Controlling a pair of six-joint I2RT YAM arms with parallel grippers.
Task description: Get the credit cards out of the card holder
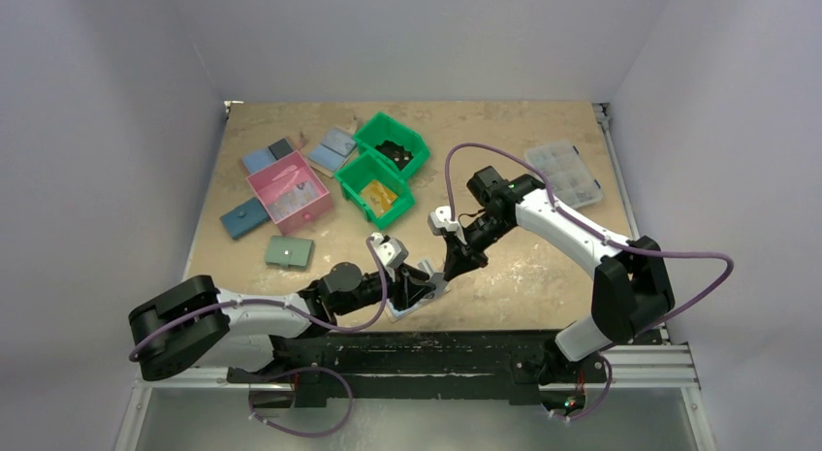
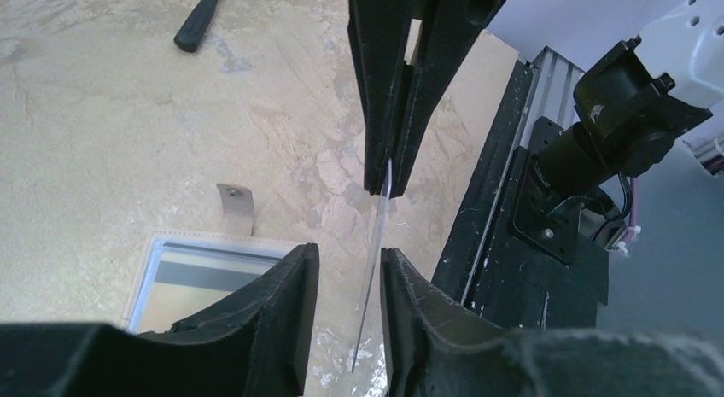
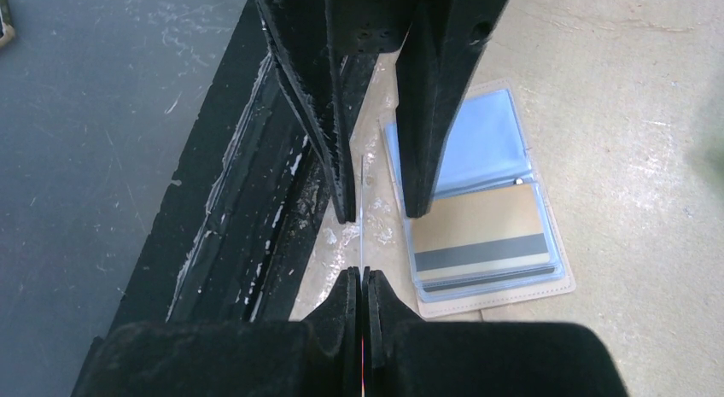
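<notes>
A thin pale card [image 2: 372,243], seen edge-on, is held upright by my shut right gripper [image 1: 447,274] above the table. My left gripper [image 1: 420,287] is part open around the card's other end, its fingers on either side in the left wrist view. Below lies the open card holder [image 3: 478,235], with a blue flap and a tan, grey-striped card [image 3: 474,218] in a clear sleeve.
Green bins [image 1: 376,210], a pink box [image 1: 320,205], more wallets [image 1: 244,218] and a clear organizer [image 1: 562,175] stand toward the back and sides. The table's dark front edge [image 3: 213,209] is close.
</notes>
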